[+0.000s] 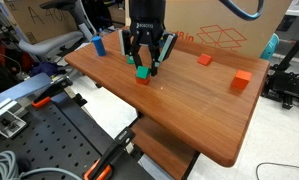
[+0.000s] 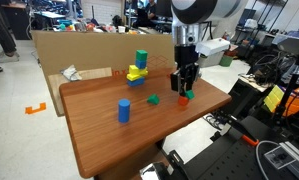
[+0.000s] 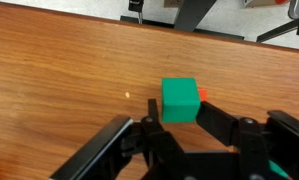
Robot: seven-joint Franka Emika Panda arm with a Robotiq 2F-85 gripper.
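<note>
A green block [image 3: 180, 100] sits between the fingertips of my gripper in the wrist view. The fingers stand apart, one on each side of it, and the gripper looks partly open. Beneath the green block is a red-orange block [image 1: 142, 80], whose edge peeks out to the right of the green one in the wrist view. In exterior view 2 the green block [image 2: 189, 94] appears above and to the right of the red-orange block [image 2: 183, 101]. Whether the two touch is hard to tell, as is any finger contact.
On the wooden table [image 1: 194, 110] stand an orange block [image 1: 241, 80], a red block [image 1: 204, 59] and a blue cylinder [image 2: 124, 109]. A stack of coloured blocks [image 2: 138, 66] rises near the back. The table's middle is largely clear.
</note>
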